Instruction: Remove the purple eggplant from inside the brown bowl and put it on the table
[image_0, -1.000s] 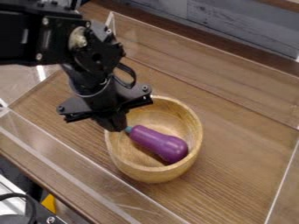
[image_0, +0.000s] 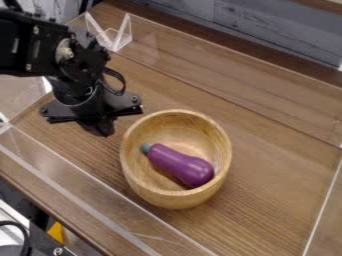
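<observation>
Inside the brown bowl (image_0: 135, 172) lies the purple eggplant (image_0: 182, 166), tilted along the bowl's floor with its green-blue stem end toward the upper left. My black gripper (image_0: 102, 127) is over the table to the upper left of the bowl, clear of its rim and apart from the eggplant. Its fingers point down toward the wood. Nothing shows in its grasp, but the dark fingertips blend together, so how far apart they stand is unclear.
The wooden table (image_0: 274, 125) is bare right of the bowl and behind it. A grey wall (image_0: 254, 30) closes off the back. A clear plastic piece (image_0: 111, 33) stands at the back left, partly behind the arm.
The gripper has moved left and a little farther back, from over the bowl's left rim to the table beside it. The eggplant and bowl look unmoved.
</observation>
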